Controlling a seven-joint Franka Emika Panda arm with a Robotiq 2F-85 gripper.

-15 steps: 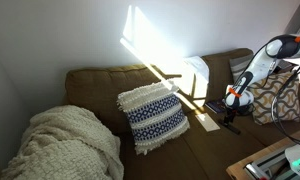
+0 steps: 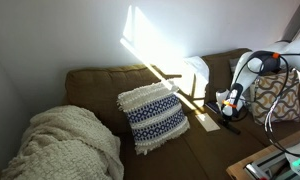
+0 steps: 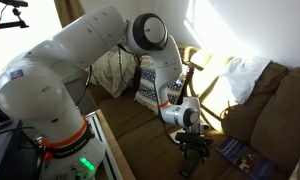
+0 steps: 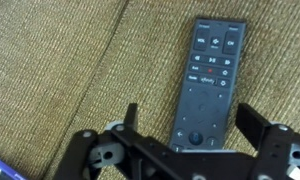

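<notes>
A dark remote control point(image 4: 208, 85) lies buttons up on the brown couch cushion, its length running up and down the wrist view. My gripper stands open over its lower half, one finger out to the left and the other close along the right edge. Nothing is held between the fingers. In exterior view 2, the remote point(image 3: 193, 163) shows just under the gripper point(image 3: 191, 140). From exterior view 1 the gripper point(image 2: 228, 106) appears small and above the seat, with the dark remote point(image 2: 230, 127) below it.
A dark-covered flat item point(image 3: 246, 158) lies on the seat near the gripper. A white sheet point(image 2: 206, 121), a patterned pillow point(image 2: 155, 117) and a light blanket point(image 2: 65, 150) are farther along the couch. A wooden table edge point(image 2: 240, 170) is in front.
The arm's elbow has shifted left and down in exterior view 1. The gripper sits slightly lower and farther left than a second ago. Pillow and blanket are unmoved.
</notes>
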